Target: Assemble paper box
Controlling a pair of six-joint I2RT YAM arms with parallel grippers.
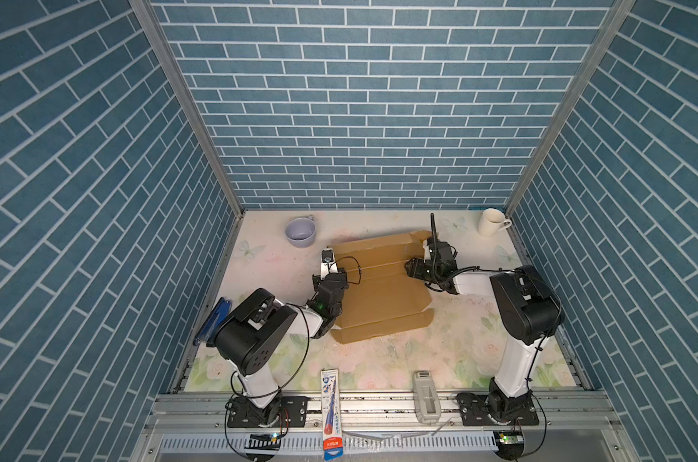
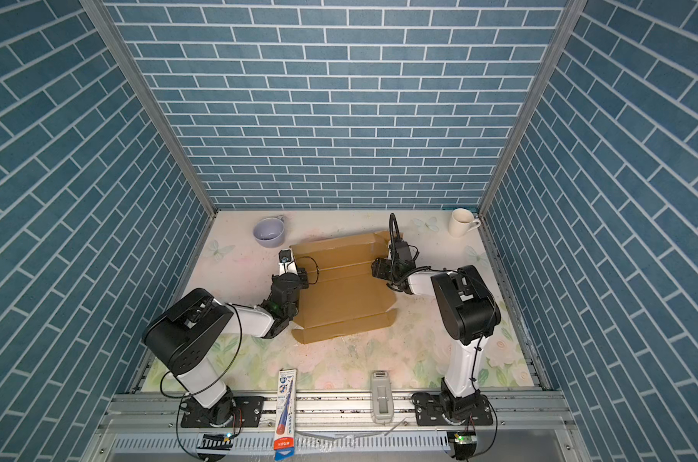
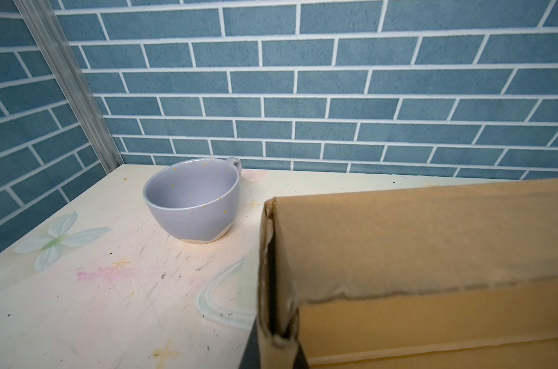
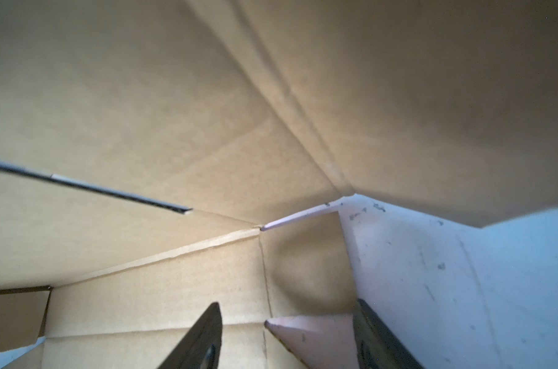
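Note:
A partly folded brown cardboard box (image 1: 379, 300) lies mid-table, its front and back walls angled up. At its left side, my left gripper is shut on the layered cardboard of the box's far left corner, where the back wall (image 3: 414, 240) meets a folded flap. My right gripper stands open by the far right corner. Between its fingers and beyond them, the corner flap (image 4: 309, 264) shows, bordered by a crease. A large cardboard panel (image 4: 168, 92) with a dark slot fills the upper part of the right wrist view.
A lavender cup (image 3: 193, 196) stands behind the left gripper, and a white mug (image 1: 491, 222) at the back right. Blue sticks (image 1: 212, 321) lie by the left edge. The front strip of table has a narrow white-and-blue package and a grey object on it.

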